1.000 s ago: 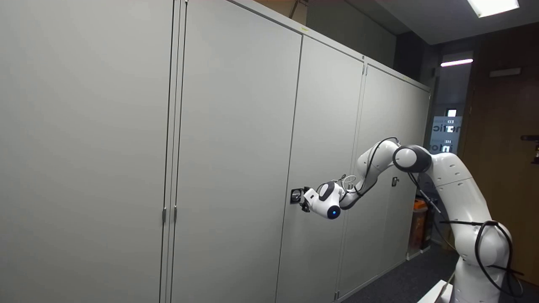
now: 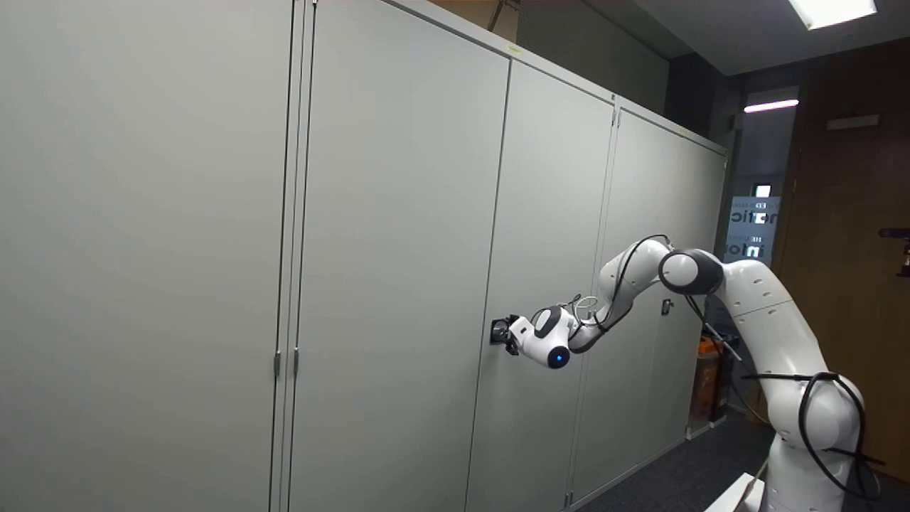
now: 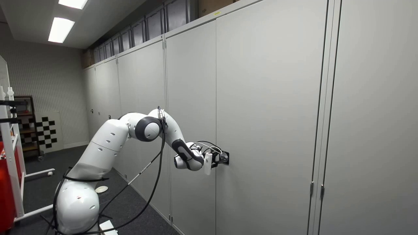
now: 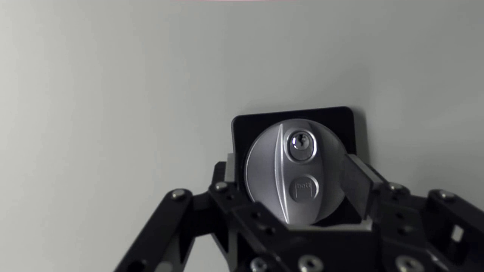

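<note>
A round silver turn-knob (image 4: 263,174) with a raised, nearly upright ridge and a keyhole near its top is set in a black square plate (image 4: 245,122) on the grey cabinet door (image 4: 136,90). My gripper faces it with its fingers apart, one to each side of the ridge. The right finger pad (image 4: 358,183) overlaps the knob's right edge in the wrist view; the left one is beside the plate's left edge. Open space shows between the pads and the ridge. Whether either pad touches the knob's rim, I cannot tell.
Tall grey cabinet doors (image 2: 392,213) form a flat wall, all shut. Another small handle (image 2: 666,306) is on a door farther right in the first exterior view. A white stand (image 3: 15,176) is behind the arm. The room around the gripper is clear.
My arm and gripper have moved slightly closer to the cabinet door and the knob. The doors have not moved.
</note>
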